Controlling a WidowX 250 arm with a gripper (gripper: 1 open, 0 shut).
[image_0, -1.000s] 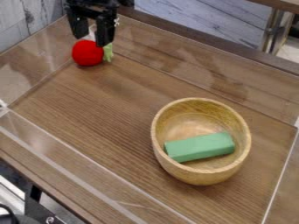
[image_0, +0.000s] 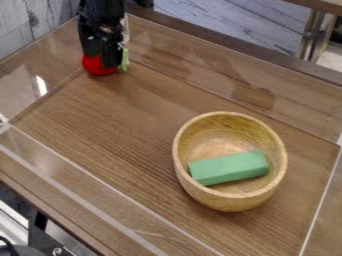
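At the top left of the camera view my black gripper (image_0: 103, 52) is lowered over a red round object (image_0: 99, 68), largely covering it. The gripper is open, its fingers around the object's top. A small light green item (image_0: 123, 62) sits just right of the red object, partly hidden.
A round wooden bowl (image_0: 230, 133) holding a green block (image_0: 229, 167) stands at the lower right of the wooden table. The middle and lower left of the table are clear. A wall bounds the table at the upper left.
My gripper has moved down onto the red object, which is now more hidden behind it. The bowl and green block have not moved.
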